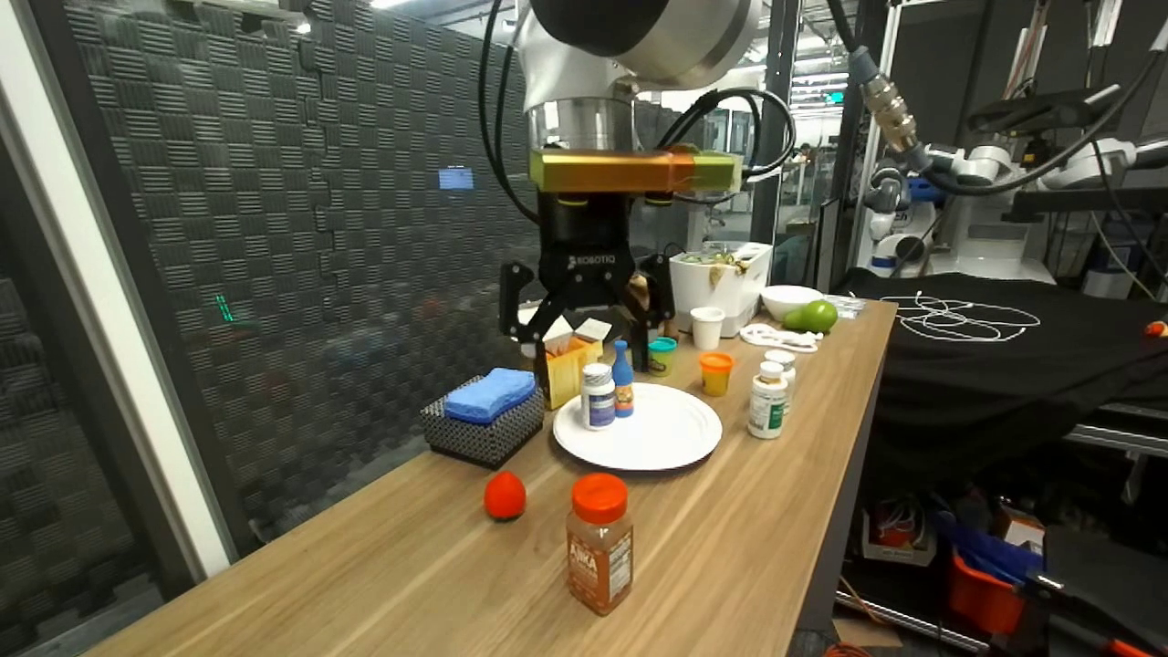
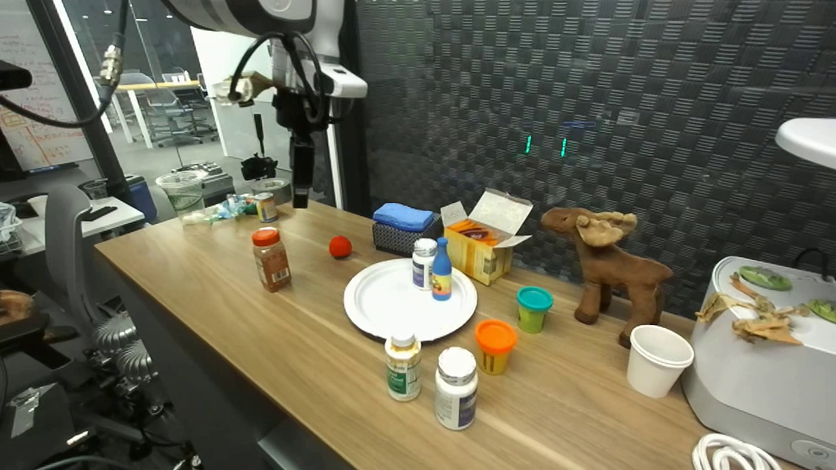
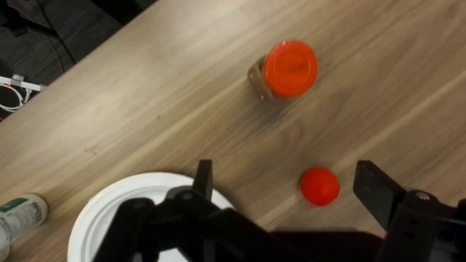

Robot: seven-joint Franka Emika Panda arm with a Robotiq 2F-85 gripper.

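My gripper (image 1: 591,367) hangs open above the table, its fingers spread and nothing between them. In the wrist view a red ball-like object (image 3: 320,186) shows inside the gap, nearer the right-hand finger, on the wood below. A jar with a red lid (image 3: 291,68) stands farther up in that view, clear of both fingers. The white plate (image 1: 668,431) carries a white pill bottle (image 1: 598,399) and a blue bottle (image 1: 623,380), both upright. In the wrist view, the left-hand finger covers part of the plate.
A dark basket (image 2: 400,238) with a blue cloth (image 2: 403,215) and an open yellow box (image 2: 479,254) stand along the wall. Two more pill bottles, tubs (image 2: 495,344) and a plush moose (image 2: 607,270) stand beyond the plate. Bare wood surrounds the red-lidded jar.
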